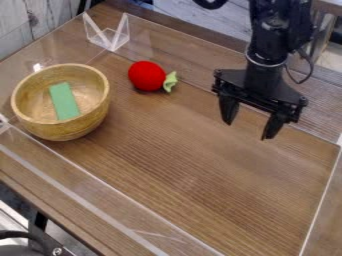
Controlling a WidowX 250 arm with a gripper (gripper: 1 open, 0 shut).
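Observation:
The black robot arm reaches down from the top right, its gripper [250,112] over the right part of the wooden table [174,190], fingers pointing down and apart. No object is clearly visible between them. A red object with a small green tip [147,75] lies at the upper middle, left of the gripper. A wide yellow bowl [94,115] on the left holds a green block [64,103].
A clear wire or plastic holder [107,30] stands at the back left. The middle and front of the table are bare. A dark cable or part [27,242] lies at the bottom left edge.

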